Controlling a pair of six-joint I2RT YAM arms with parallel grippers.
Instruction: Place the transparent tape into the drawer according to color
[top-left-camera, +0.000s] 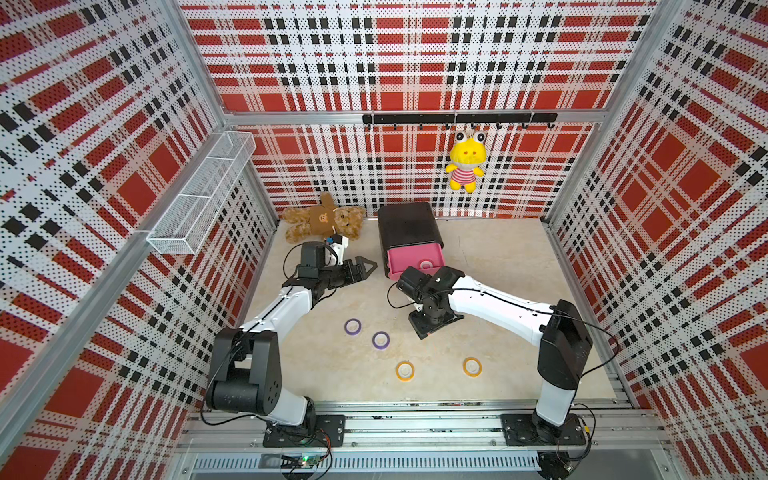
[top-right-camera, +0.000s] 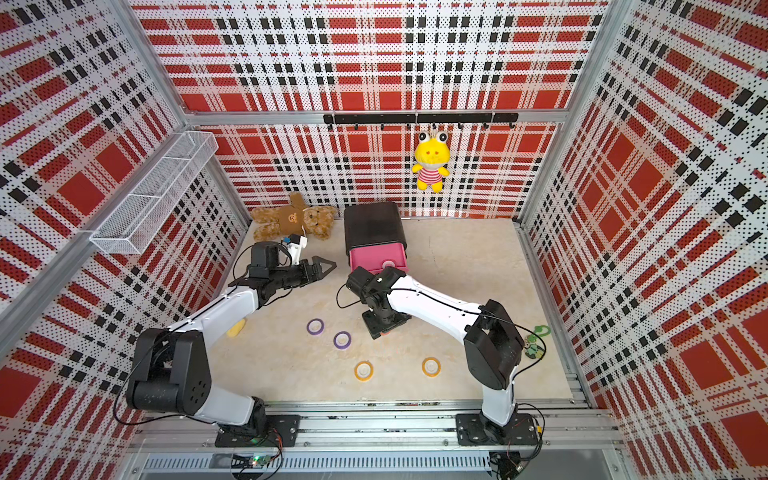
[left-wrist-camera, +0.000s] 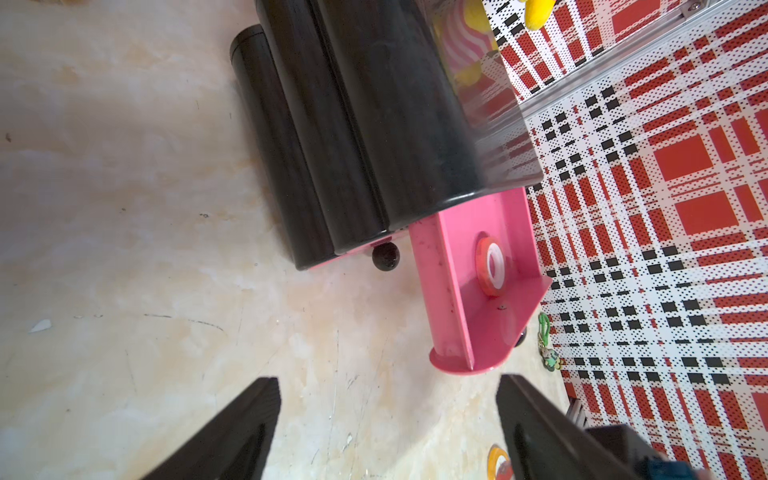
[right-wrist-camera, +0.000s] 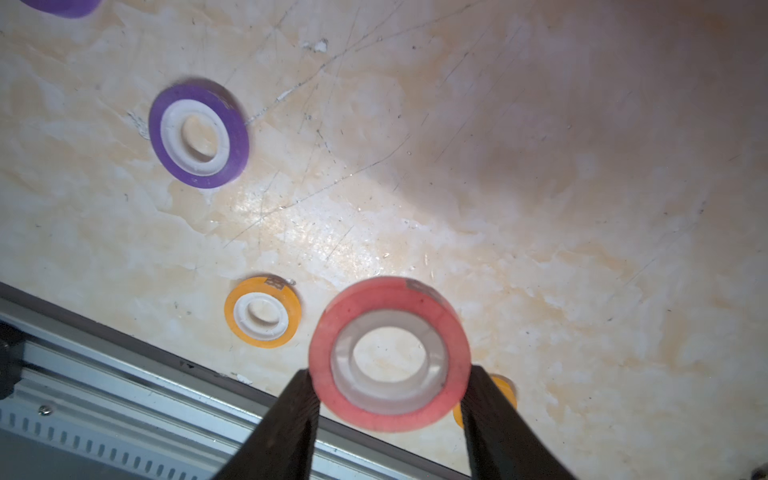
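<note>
My right gripper is shut on a red tape roll, held up clear of the table in the right wrist view. In the left wrist view the pink top drawer of the black cabinet stands pulled out, with another red tape roll inside. Beside the cabinet's left side, my left gripper hangs open and empty. Two purple rolls lie on the table, one of them the nearer purple roll. Closer to the front edge are a left orange roll and a right orange roll.
A brown teddy bear lies at the back left. The yellow plush toy hangs on the back wall. In the top right view, a green object lies near the right wall. The table right of the cabinet is bare.
</note>
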